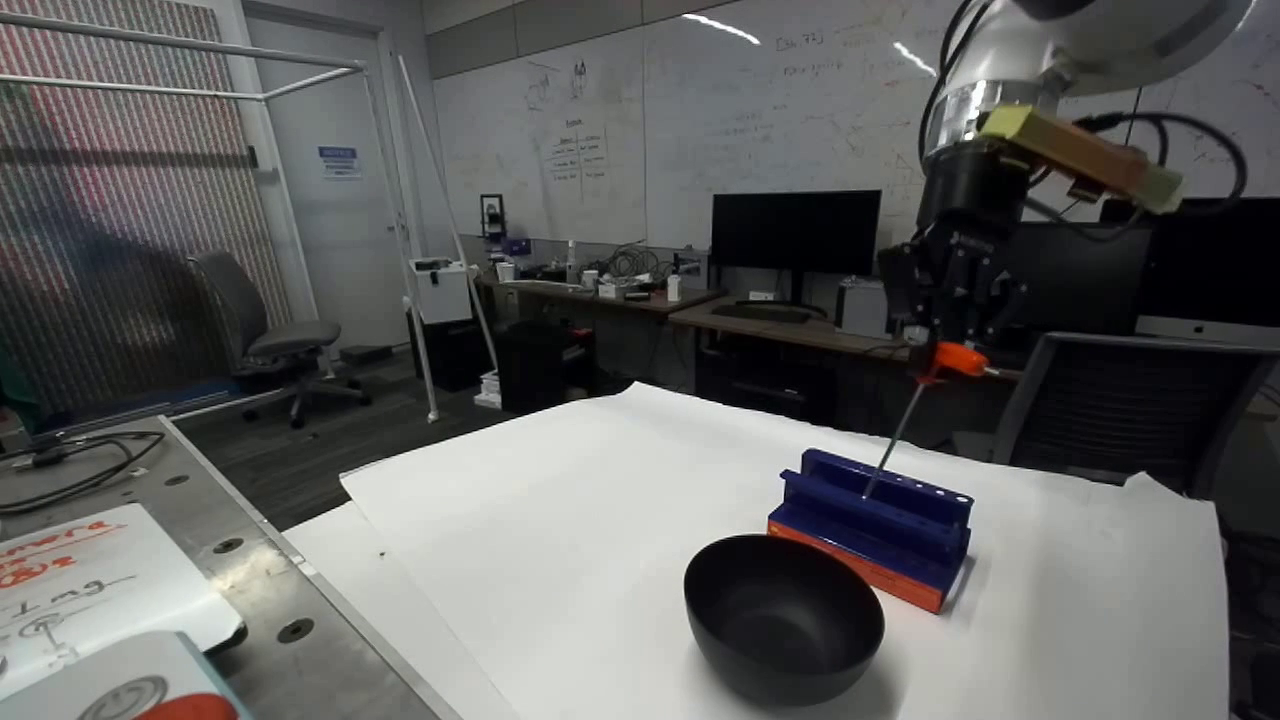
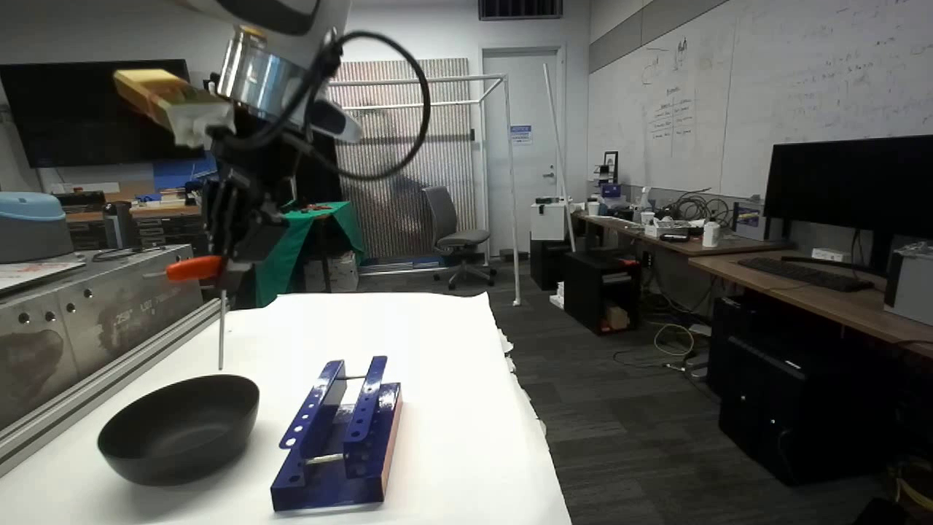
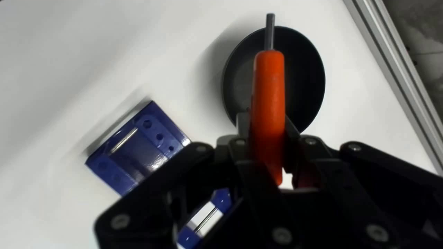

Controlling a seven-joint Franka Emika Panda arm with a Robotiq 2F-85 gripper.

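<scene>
My gripper [image 1: 942, 342] is shut on the orange handle of an L-shaped or T-handled tool [image 2: 194, 268], whose thin metal shaft points down. In the wrist view the orange handle [image 3: 269, 103] lies between the fingers, with the black bowl [image 3: 305, 79] below it. The bowl [image 1: 780, 618] stands upright on the white table and looks empty. Beside it sits the blue rack [image 1: 882, 504] with an orange-red base, its top plates pierced by holes. In exterior view 2 the shaft's lower tip hangs above the rack's height, near the far rim of the bowl [image 2: 179, 429].
White paper [image 1: 540, 516] covers the table, with free room left of the bowl and rack. A metal rail [image 3: 398, 79] runs along one table edge. A black chair [image 1: 1134, 408] stands behind the table.
</scene>
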